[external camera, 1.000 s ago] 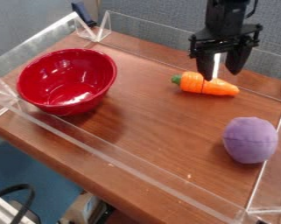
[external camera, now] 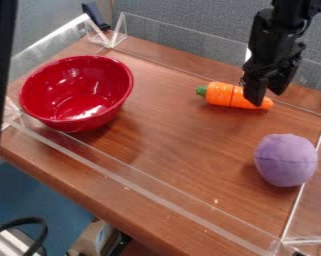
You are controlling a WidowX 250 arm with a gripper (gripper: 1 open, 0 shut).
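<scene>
An orange toy carrot (external camera: 224, 96) with a green top lies on the wooden table (external camera: 170, 150) toward the back right. My black gripper (external camera: 259, 88) hangs over the carrot's right part, its fingertips low beside it; whether they are open or shut is unclear. A red bowl (external camera: 77, 92) sits at the left, and a purple plush ball (external camera: 286, 160) rests at the front right.
Low clear acrylic walls bound the work area on all sides. The middle of the table between bowl and ball is bare. A cable and other objects lie off the table at the lower left.
My gripper has moved right and down over the carrot. The carrot, bowl and ball look essentially unmoved.
</scene>
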